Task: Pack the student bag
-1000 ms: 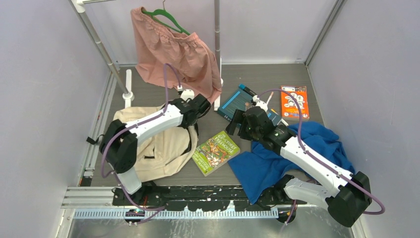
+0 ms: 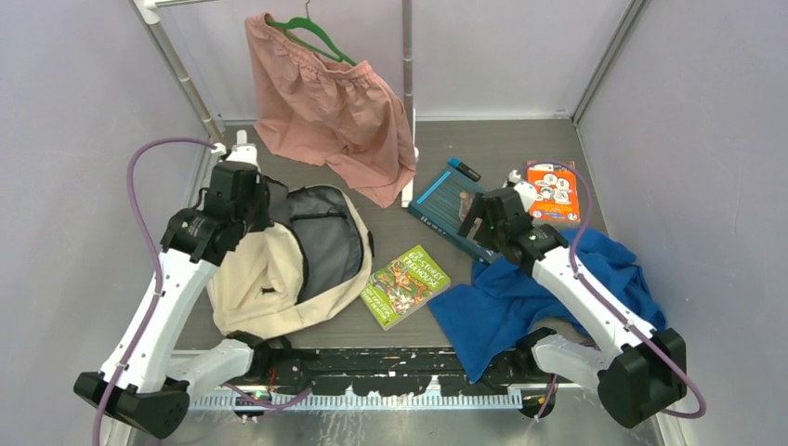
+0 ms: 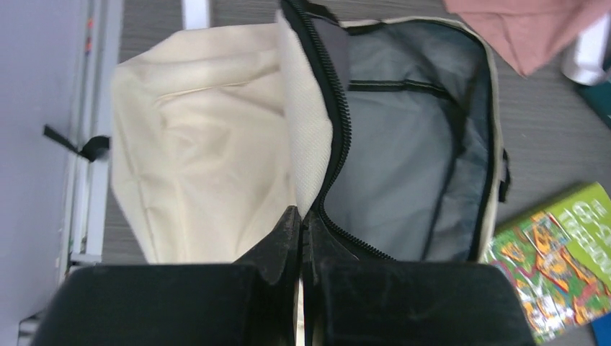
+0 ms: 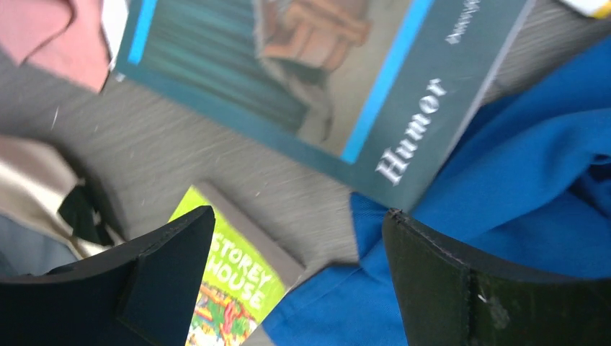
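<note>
A cream student bag [image 2: 265, 293] lies on the left of the floor, its grey lining [image 2: 327, 237] exposed. In the left wrist view, my left gripper is shut on the zippered edge of the bag's flap [image 3: 311, 122], holding it folded to the left. My right gripper stands open and empty above the floor, over the near edge of a dark teal "Humor" book [image 4: 403, 144]. A green treehouse book [image 2: 405, 286] lies flat between the bag and a blue cloth [image 2: 492, 311].
Pink shorts [image 2: 321, 102] hang from a green hanger [image 2: 321, 35] behind the bag. An orange book [image 2: 553, 192] lies at the back right. A dark marker [image 2: 464, 168] is at the teal book's far corner. Bare floor lies between bag and teal book.
My left gripper has swung left, drawing the bag's flap back and exposing the grey inside. My right gripper has shifted a little to the right over the teal book.
</note>
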